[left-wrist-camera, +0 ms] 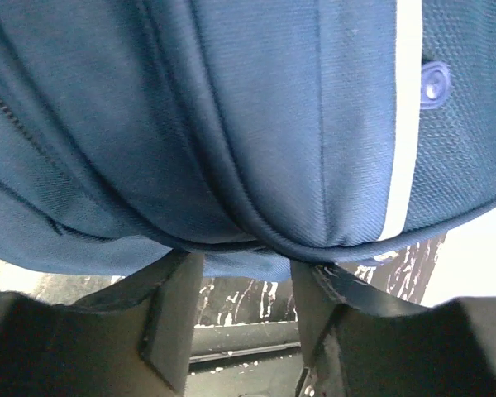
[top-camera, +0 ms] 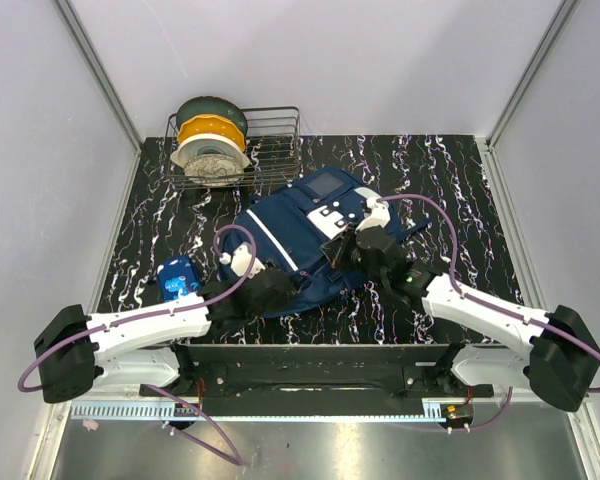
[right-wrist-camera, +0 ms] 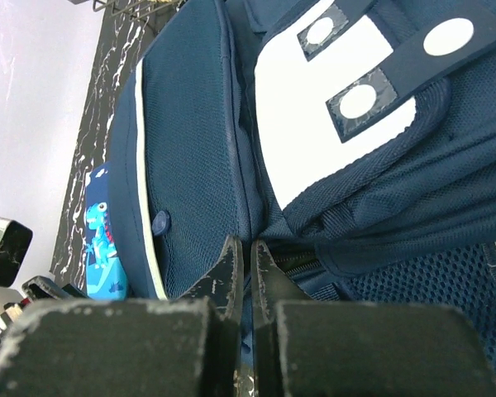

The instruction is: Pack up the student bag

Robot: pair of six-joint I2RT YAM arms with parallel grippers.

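Note:
The navy student bag [top-camera: 280, 215] lies crumpled across the middle of the counter, its white-striped flap in all views. My left gripper is at the bag's lower front edge, fingers part open beneath the folded edge of fabric. My right gripper is shut on a piped seam of the bag, beside a white panel and a zip. A blue case with a dinosaur print [top-camera: 178, 278] lies left of the bag, also in the right wrist view.
A wire rack [top-camera: 275, 150] with plates stands at the back left. Bare dark counter [top-camera: 460, 220] shows to the right of the bag. White walls border both sides.

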